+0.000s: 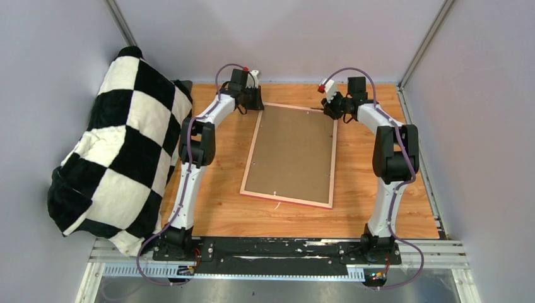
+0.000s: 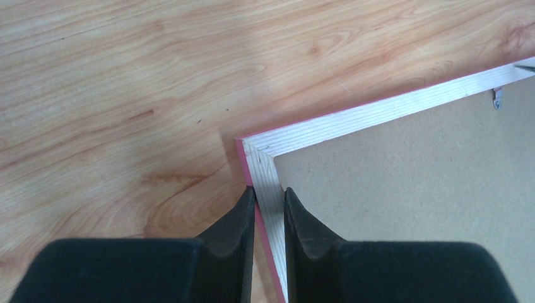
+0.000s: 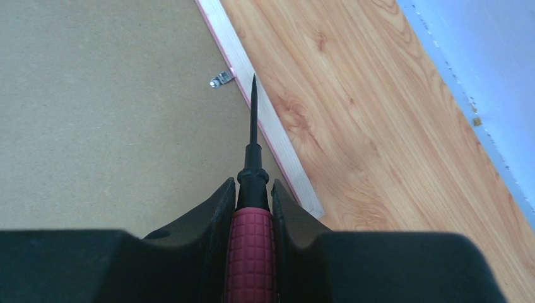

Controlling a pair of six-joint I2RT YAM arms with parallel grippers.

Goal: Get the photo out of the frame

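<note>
The photo frame [image 1: 255, 139] lies back up on the table, its brown backing [image 1: 290, 154] held in place by small metal tabs. My left gripper is shut on the frame's left rail, just below the back-left corner. My right gripper is shut on a screwdriver [image 3: 249, 252] with a red handle; its thin blade reaches over the back rail [image 3: 281, 142], beside a metal tab [image 3: 221, 79]. Whether the tip touches the rail or tab is unclear. The photo is not visible.
A black-and-white checked cushion [image 1: 120, 151] fills the left side. Bare wooden table [image 1: 359, 189] surrounds the frame. Pale walls stand at the back and sides, close behind both grippers.
</note>
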